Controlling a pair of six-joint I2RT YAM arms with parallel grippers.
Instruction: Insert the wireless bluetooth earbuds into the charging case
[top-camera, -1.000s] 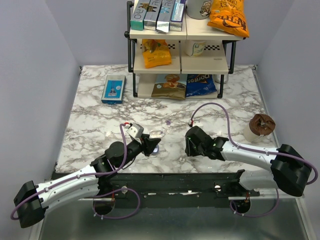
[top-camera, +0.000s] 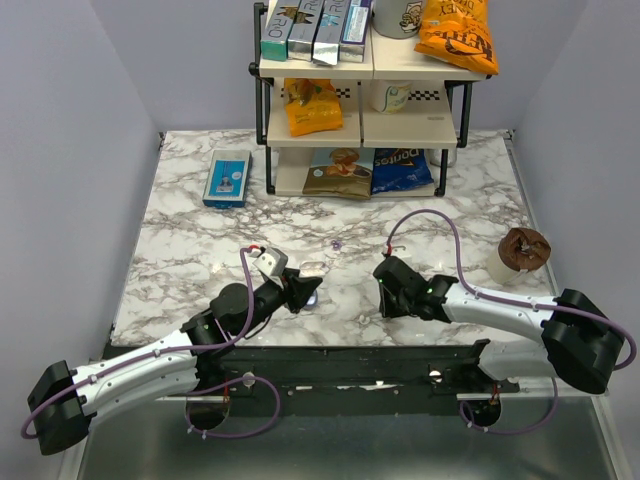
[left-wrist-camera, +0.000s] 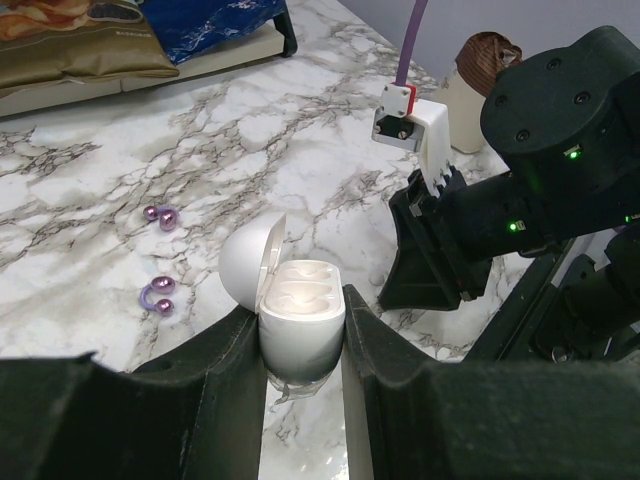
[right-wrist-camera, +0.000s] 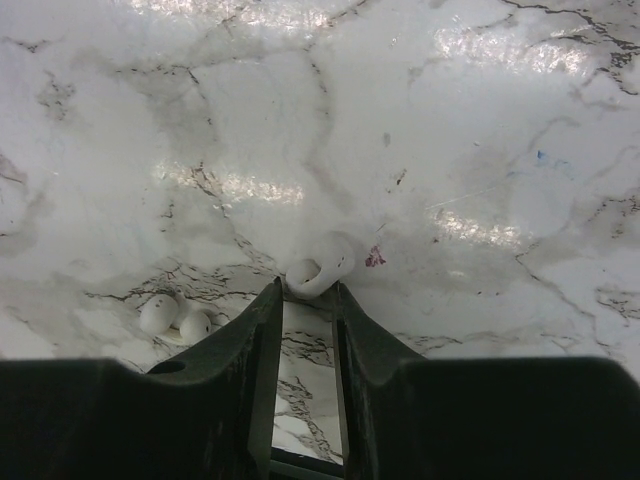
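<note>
My left gripper is shut on the white charging case (left-wrist-camera: 302, 300), holding it with its lid (left-wrist-camera: 250, 262) raised; the rounded hollows inside face upward. In the top view the case (top-camera: 313, 270) shows partly behind that gripper. Low over the table, my right gripper is part open. A white clip-shaped earbud (right-wrist-camera: 335, 258) lies on the marble right at its fingertips, with its near end across the gap. Whether the fingers touch it, I cannot tell. Another pale earbud (right-wrist-camera: 194, 327) lies to the lower left in the right wrist view.
Two purple clip-shaped earbuds (left-wrist-camera: 158, 296) (left-wrist-camera: 161, 216) lie on the marble behind the case. At the back stands a shelf (top-camera: 418, 130) with snacks; a blue box (top-camera: 228, 178) is at back left, a brown-topped jar (top-camera: 523, 249) at right.
The right gripper has shifted slightly to the right and toward the front edge of the table. The left arm and the case have stayed where they were.
</note>
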